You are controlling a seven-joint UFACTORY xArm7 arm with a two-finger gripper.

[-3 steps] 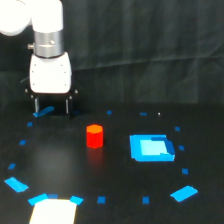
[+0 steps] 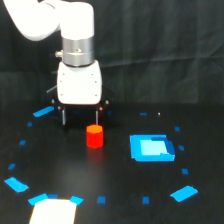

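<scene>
A red block stands on the dark table right of the white arm's hand. My gripper hangs just above and slightly left of the block as seen in the camera view. Its dark fingers stand wide apart, one at each side of the hand, and nothing shows between them. The block appears apart from the fingers, though the exact gap in depth is hard to tell. To the right lies a shallow blue square tray with a pale middle.
Blue tape pieces mark the table, with several small blue dots around. A pale square lies at the front left edge. Between the block and the tray the dark surface is clear.
My gripper has moved right and a little toward the camera, closer to the red block. The block and the blue tray have not moved.
</scene>
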